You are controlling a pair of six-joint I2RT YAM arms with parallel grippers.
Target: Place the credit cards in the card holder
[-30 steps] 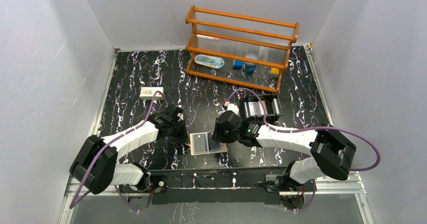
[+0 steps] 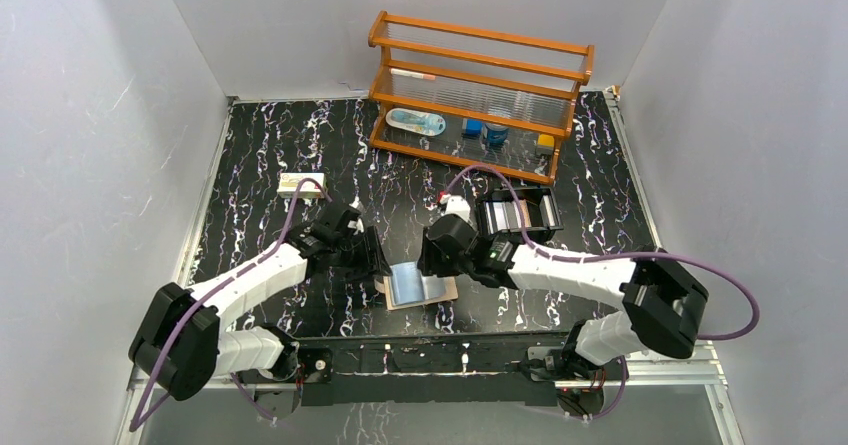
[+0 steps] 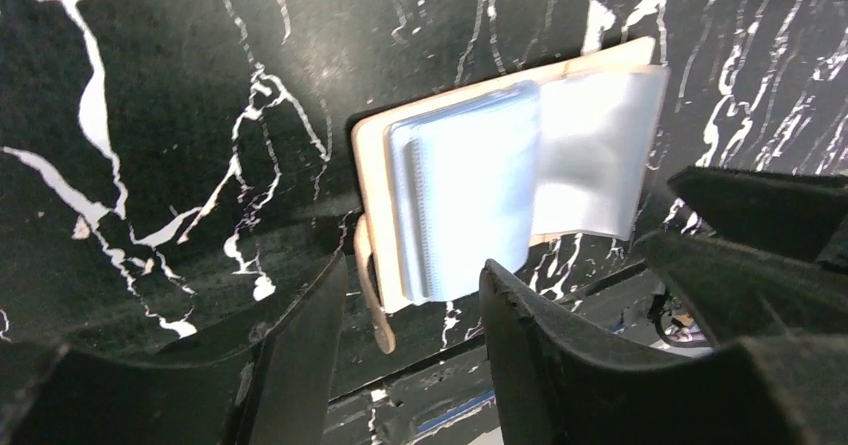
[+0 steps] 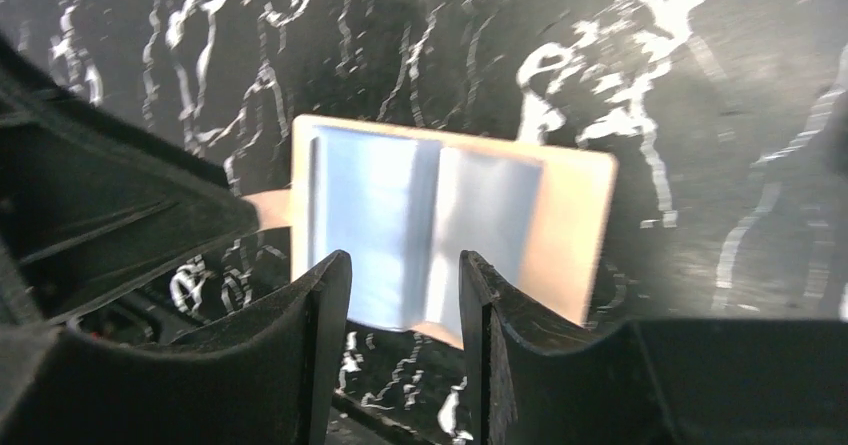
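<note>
The card holder (image 3: 372,165) lies spread on the table, a tan cover with bluish clear pages (image 3: 475,185). One translucent page (image 3: 598,150) stands partly lifted toward the right side. At its left edge a tan strap (image 3: 370,290) sticks out. My left gripper is open beside the left edge, nothing between its fingers. Above the holder's right part, my right gripper has its fingers apart, with no card seen between them. In the top view a black box (image 2: 484,217) at the right holds several card-like pieces (image 2: 505,217); whether they are the credit cards is too small to tell.
A wooden rack (image 2: 580,90) with a few items stands at the back. A small pale box (image 2: 302,185) sits at the left. Both grippers are close together over the holder. The table's middle, between holder and rack, is clear.
A page now lies over to the left. The holder shifted slightly right. My left gripper has moved right, nearer the holder's edge.
</note>
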